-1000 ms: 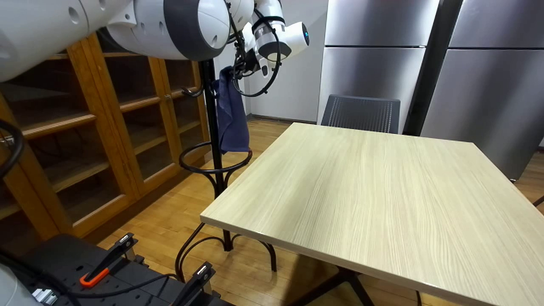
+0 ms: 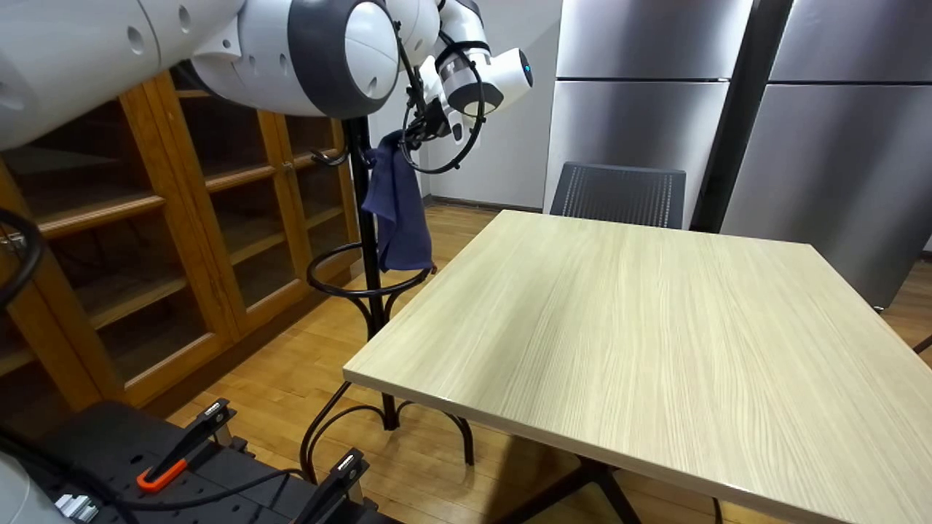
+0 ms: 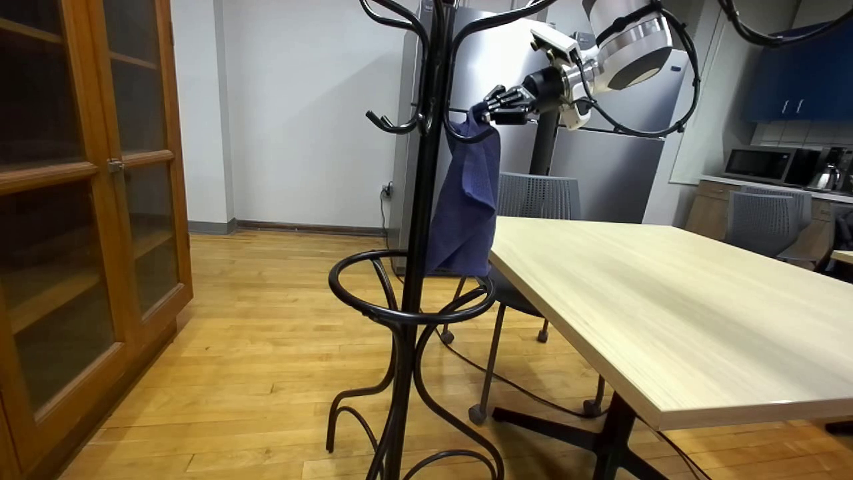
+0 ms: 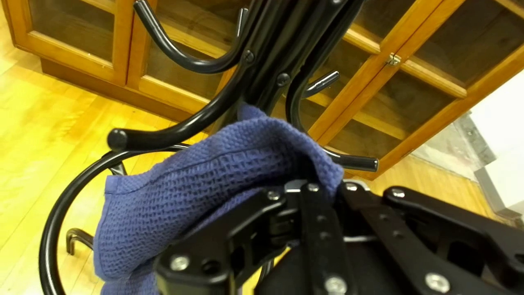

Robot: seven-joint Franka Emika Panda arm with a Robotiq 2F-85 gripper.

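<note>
A blue-purple towel (image 3: 468, 200) hangs from my gripper (image 3: 489, 108) beside the black coat rack (image 3: 421, 208). In the wrist view the gripper is shut on a fold of the towel (image 4: 196, 182), near its top. That fold reaches toward the rack's pole, between two curved hooks, the left hook (image 4: 152, 139) and the right hook (image 4: 353, 161). Exterior view 1 shows the towel (image 2: 399, 209) drooping just above the rack's ring. Whether the cloth rests on a hook I cannot tell.
A bare wooden table (image 2: 646, 323) stands right of the rack, with a dark chair (image 2: 620, 193) behind it. Glass-door cabinets (image 2: 201, 209) line the left side. The rack's lower ring (image 3: 344, 292) juts out around the pole beneath the towel.
The gripper and arm have shifted slightly down and to the right in exterior view 1. The towel has come lower with them, still held.
</note>
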